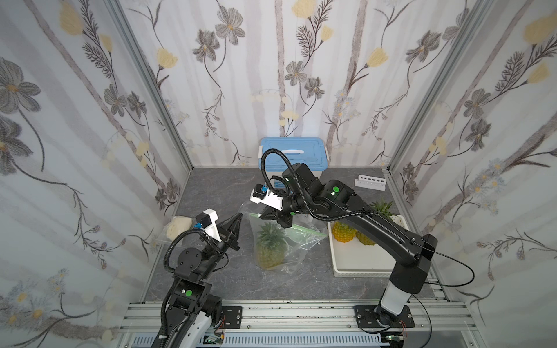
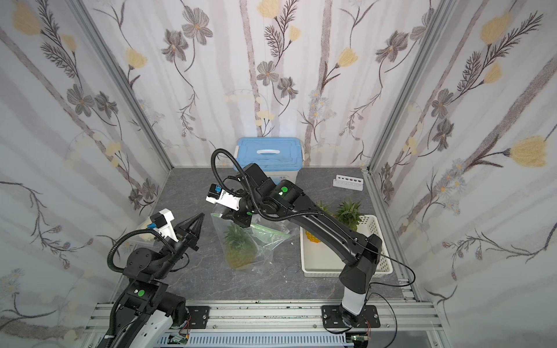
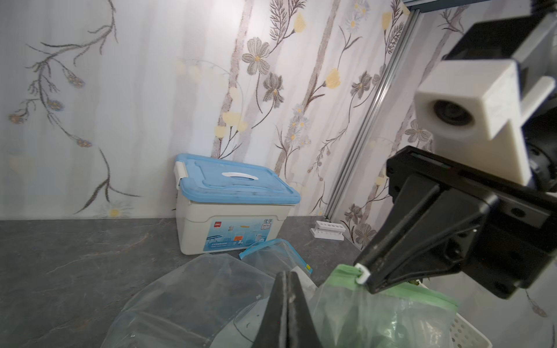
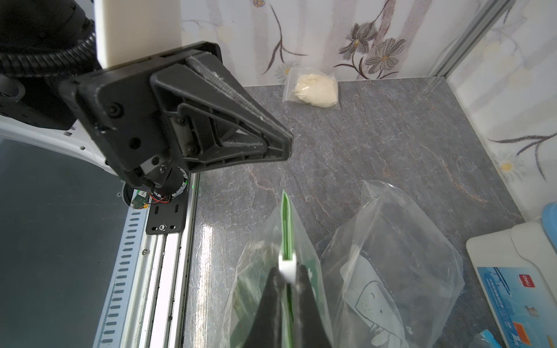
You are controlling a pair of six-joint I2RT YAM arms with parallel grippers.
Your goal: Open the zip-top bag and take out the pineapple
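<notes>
The clear bag (image 1: 296, 246) with a green zip strip lies mid-table, the pineapple (image 1: 271, 246) inside it. My right gripper is shut on the bag's zip strip at the white slider (image 4: 287, 268); a short green end of the strip sticks out past the slider. To the left of that end, with a gap between, my left gripper (image 1: 240, 215) stands shut with nothing between its fingers. In the left wrist view, the white slider (image 3: 362, 273) sits at the right gripper's tips, to the right of my left fingertips.
A blue-lidded box (image 1: 294, 156) stands at the back. On the right, a white tray (image 1: 359, 272) holds pineapples, partly under the right arm. Another clear bag (image 4: 400, 261) lies behind the zip bag. A small bag with pale contents (image 4: 316, 88) is at far left.
</notes>
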